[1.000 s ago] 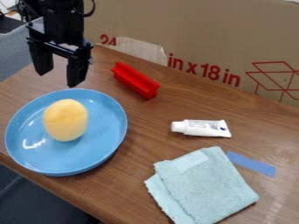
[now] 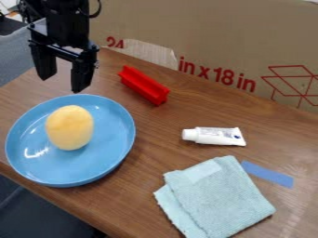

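My black gripper [image 2: 62,72] hangs at the upper left over the wooden table, its two fingers apart with nothing visible between them. Below it a yellow rounded object [image 2: 70,128] rests on a blue plate [image 2: 112,153] near the table's left edge.
A red block [image 2: 144,85] lies right of the gripper, a white tube [image 2: 214,136] at the middle right, and a folded pale blue cloth [image 2: 214,198] at the front right, beside a blue strip [image 2: 266,175]. A cardboard box [image 2: 224,46] walls the back.
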